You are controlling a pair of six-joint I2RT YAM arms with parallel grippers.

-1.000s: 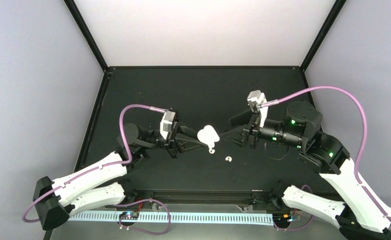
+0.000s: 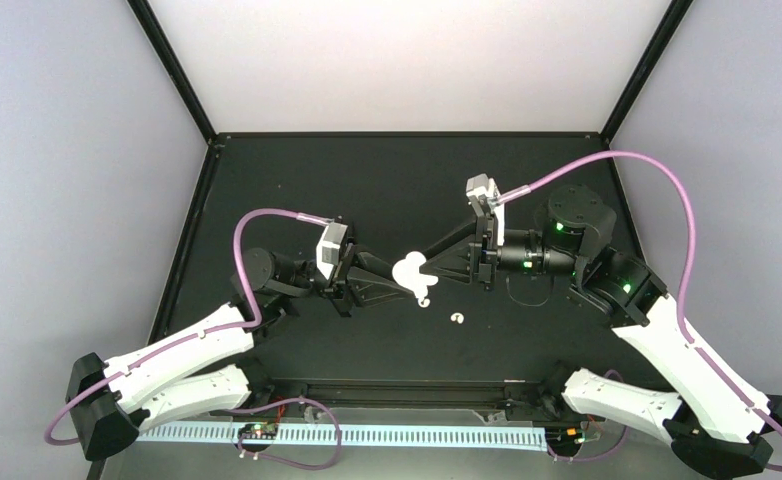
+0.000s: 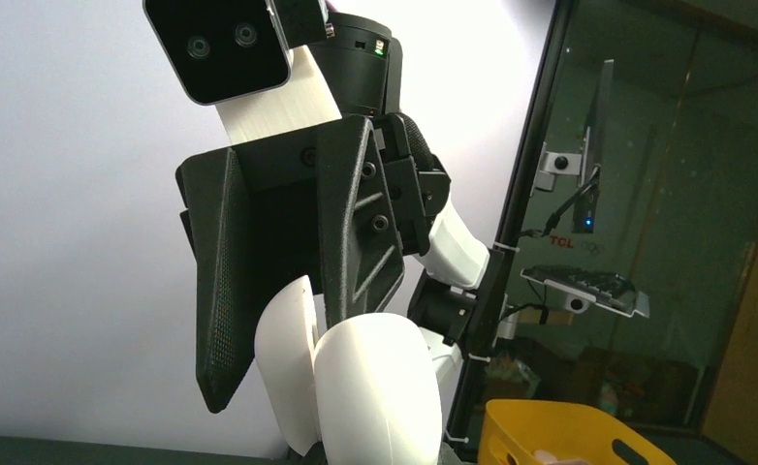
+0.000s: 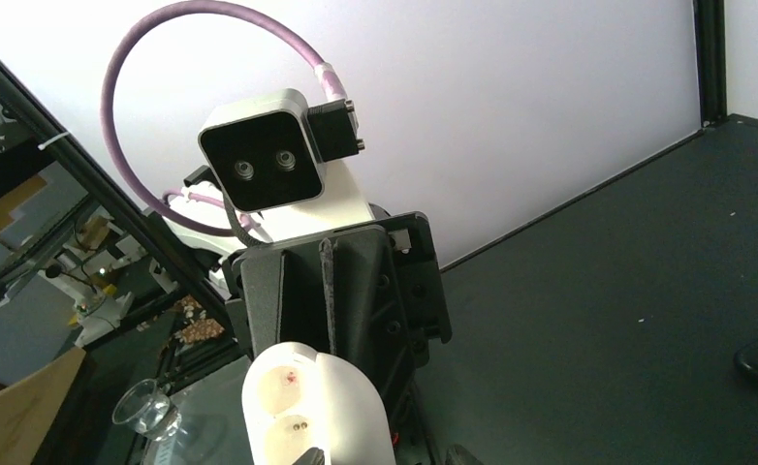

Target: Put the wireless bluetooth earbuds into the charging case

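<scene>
The white charging case [image 2: 414, 275], its lid raised, is held by my left gripper [image 2: 402, 285], which is shut on it; in the right wrist view the case [image 4: 356, 407] shows two empty earbud wells. My right gripper [image 2: 432, 262] is part open around the case's upper part; in the left wrist view its fingers [image 3: 222, 281] flank the lid. Two small white earbuds lie on the black mat in the top view, one [image 2: 457, 318] apart, the other [image 2: 423, 302] just below the case.
The black mat [image 2: 317, 170] is clear at the back and front. Walls enclose it. A yellow basket [image 3: 550, 436] shows beyond the frame in the left wrist view.
My right gripper has moved left and slightly up in the top view to reach the case. The left arm is almost unchanged; the earbuds have not moved.
</scene>
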